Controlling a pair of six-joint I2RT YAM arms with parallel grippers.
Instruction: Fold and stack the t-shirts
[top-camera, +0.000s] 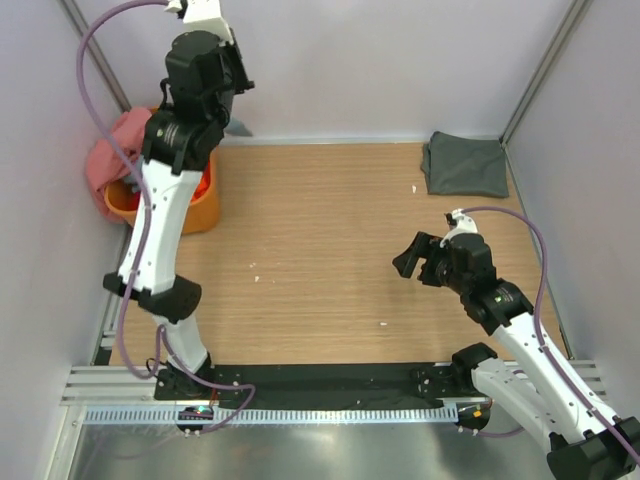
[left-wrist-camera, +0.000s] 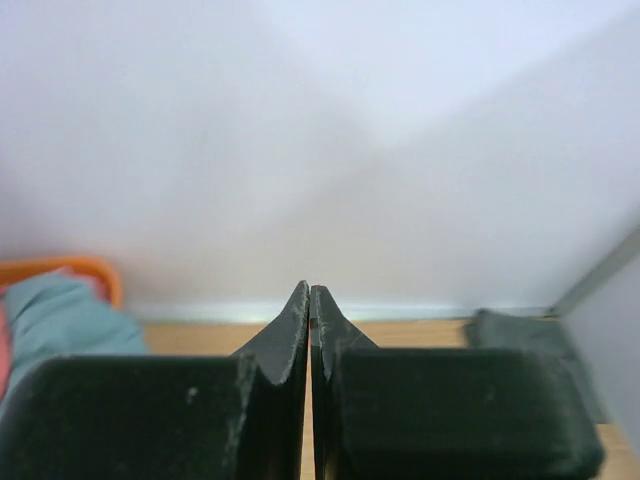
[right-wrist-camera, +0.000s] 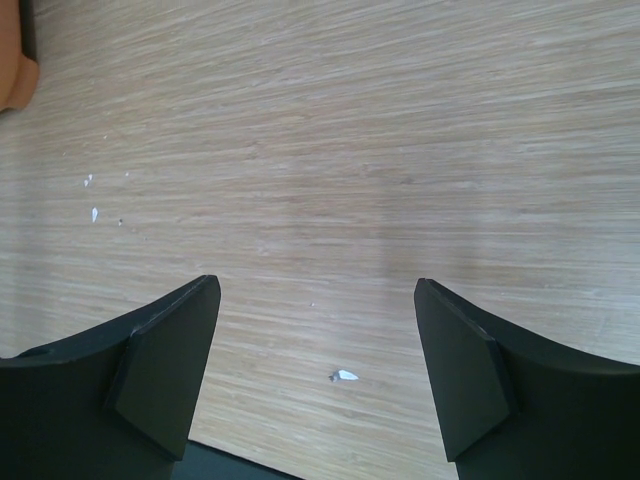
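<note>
My left gripper is raised high at the back left, fingertips together and nothing showing between them. Near it, an orange basket (top-camera: 203, 212) holds t-shirts, partly hidden by the left arm in the top view. A pink shirt (top-camera: 108, 170) hangs over the basket's left side. The blue-grey shirt (left-wrist-camera: 72, 315) drapes over the rim toward the table. Red cloth (top-camera: 204, 183) shows inside the basket. A dark grey folded shirt (top-camera: 465, 167) lies flat at the back right. Over the right part of the table, my right gripper stands open and empty.
The wooden table (top-camera: 310, 250) is bare in the middle apart from a few small white flecks. Walls close in the back and both sides.
</note>
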